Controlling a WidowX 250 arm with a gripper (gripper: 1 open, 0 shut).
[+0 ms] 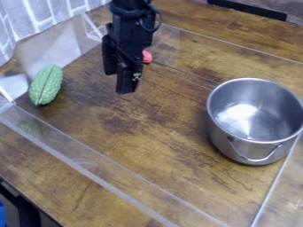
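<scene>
The black gripper (126, 73) hangs over the wooden table at the upper middle, pointing down; whether its fingers are open or shut is hard to make out. Left of it a green corn-husk-like vegetable (46, 84) lies on the table. A small pink-red object (147, 57) sits behind the gripper, partly hidden by it. A large steel pot (252, 127) stands at the right.
Clear plastic panels (109, 168) border the work area along the front, sides and back. A white cloth (42, 18) is at the back left. The middle and front of the wooden table (154, 133) are bare.
</scene>
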